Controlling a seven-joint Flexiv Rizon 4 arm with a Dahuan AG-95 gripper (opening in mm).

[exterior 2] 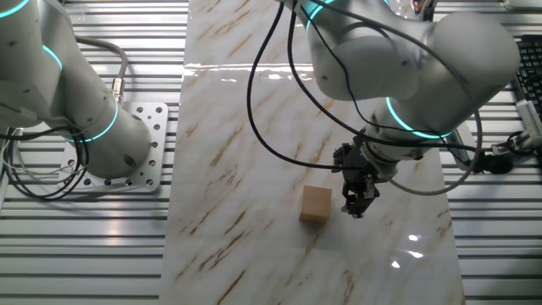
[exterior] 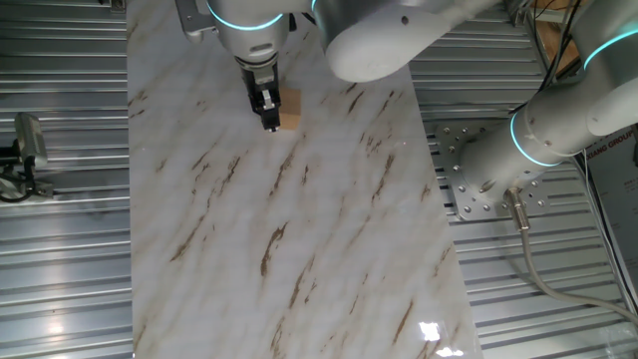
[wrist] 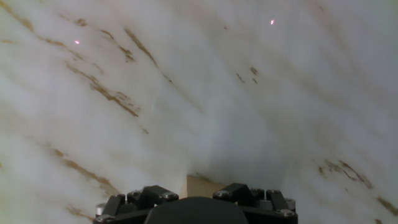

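Observation:
A plain tan block (exterior: 290, 108) rests on the marble-patterned table, partly covered by my gripper (exterior: 270, 127) in exterior view 1. In exterior view 2 the whole block (exterior 2: 316, 204) shows, with a strip of bare table between it and my gripper (exterior 2: 352, 212) on its right. The wrist view catches only a corner of the block (wrist: 200, 185) at the bottom, beyond the black gripper housing. There the two fingers (wrist: 157, 195) stand apart, so my gripper is open. Their tips are partly hidden, and nothing shows held between them.
The marble-patterned table (exterior: 299, 239) is otherwise bare, with wide free room toward the front in exterior view 1. Ribbed metal flooring (exterior: 65, 269) borders it on both sides. Dark cables (exterior 2: 252, 102) loop beside the arm. A bracketed device (exterior: 28, 150) stands off the table's left side.

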